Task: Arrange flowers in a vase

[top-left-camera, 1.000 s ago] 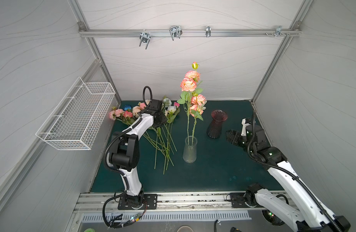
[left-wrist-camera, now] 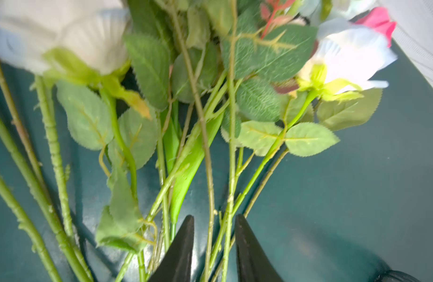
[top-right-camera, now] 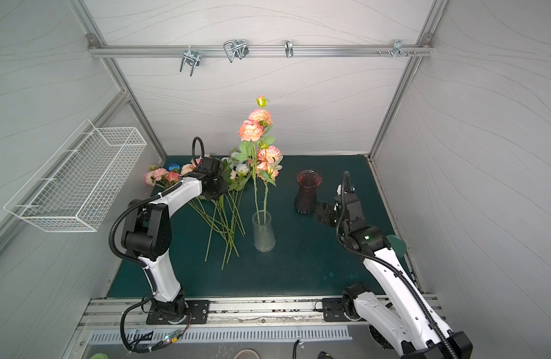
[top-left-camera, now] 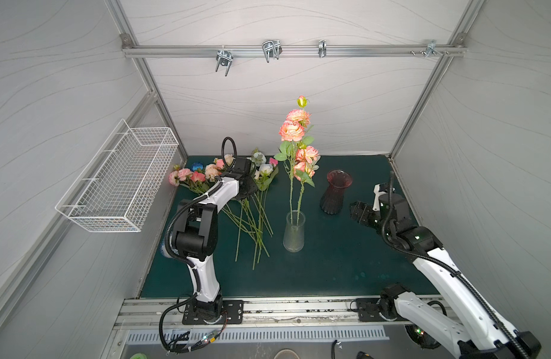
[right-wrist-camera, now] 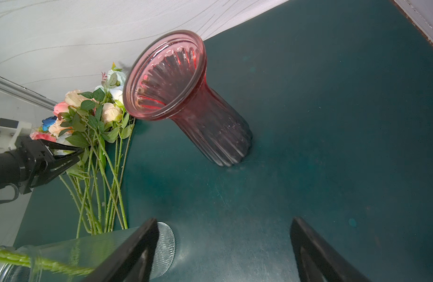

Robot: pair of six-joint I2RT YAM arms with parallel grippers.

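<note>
Two pink-orange flower stems [top-left-camera: 300, 152] stand in the clear glass vase [top-left-camera: 293, 238] at mid-table. More flowers lie loose at the back left, with white blooms [left-wrist-camera: 348, 58] and crossing green stems [left-wrist-camera: 56, 155]. Over that pile hangs my left gripper, its fingers parted; a couple of thin stems pass through the gap between the fingertips, and whether they touch is unclear. To the right of the red ribbed vase [right-wrist-camera: 216, 117], which is upright and empty, my right gripper is partly open with nothing between its fingers.
A white wire basket [top-left-camera: 124, 197] is mounted on the left wall. The left arm mostly covers a blue-and-white bowl [top-left-camera: 165, 248] on the table's left side. Bare green table [top-left-camera: 341, 263] extends in front of the red vase and right of the clear one.
My left arm has shifted slightly over the pile. One loose stem end has moved a little left. The right arm is almost still.
</note>
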